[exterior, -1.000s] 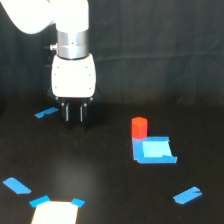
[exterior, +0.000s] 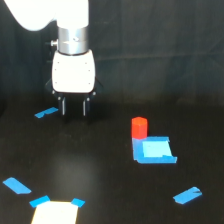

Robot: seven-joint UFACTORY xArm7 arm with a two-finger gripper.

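Observation:
The white robot arm hangs over the dark table at the upper left, its gripper (exterior: 74, 104) pointing down with two dark fingers apart and nothing seen between them. A red block (exterior: 139, 128) sits at the right of centre, on or at the back-left corner of a blue-taped square with a pale middle (exterior: 156, 150). The gripper is to the left of the block and higher in the view. A cream square (exterior: 55, 214) with blue tape at its corners lies at the bottom left, partly cut off by the frame.
Short strips of blue tape lie at the left (exterior: 16, 186), at the back left (exterior: 46, 112) and at the lower right (exterior: 187, 195). The middle and right of the dark table are otherwise clear, with a dark curtain behind.
The arm and gripper have risen slightly. The block and taped squares are where they were.

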